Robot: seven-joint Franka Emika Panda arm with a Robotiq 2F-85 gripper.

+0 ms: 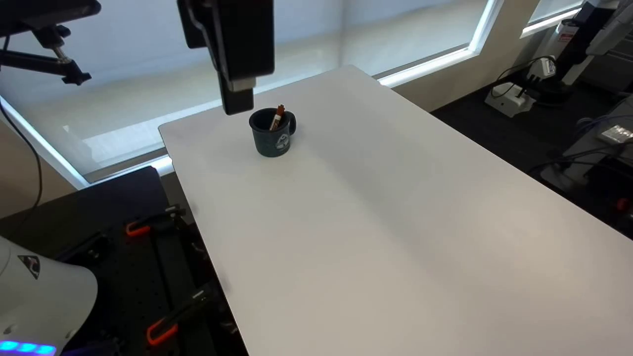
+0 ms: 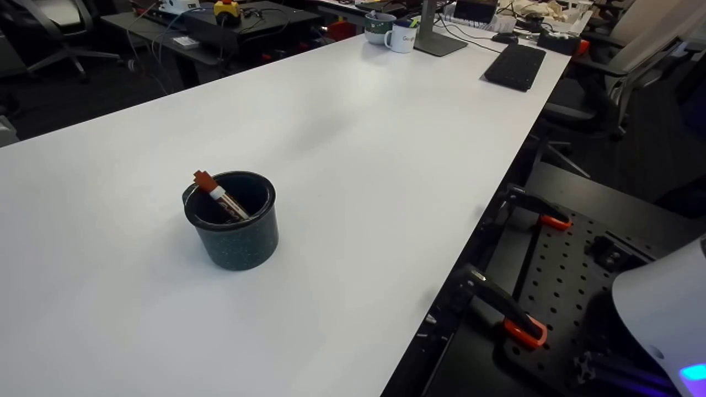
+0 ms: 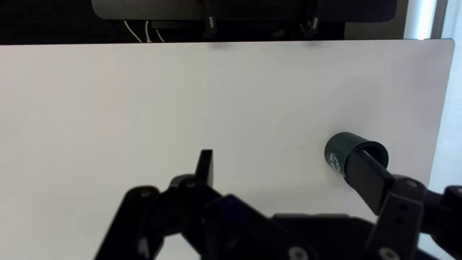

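Observation:
A dark green mug stands upright on the white table near its far left corner. Inside it leans a marker with a brown-red cap, its capped end sticking up past the rim. High above the table, my gripper is open, its two fingers wide apart and nothing between them. In the wrist view the right finger covers part of the mug and hides the marker. Exterior view 1 shows only part of the gripper, at the top edge; exterior view 2 does not show it.
Most of the white table is bare. Orange-handled clamps grip the edge on the robot base's side. At the table's far end in exterior view 2 stand a white mug, another cup and a keyboard.

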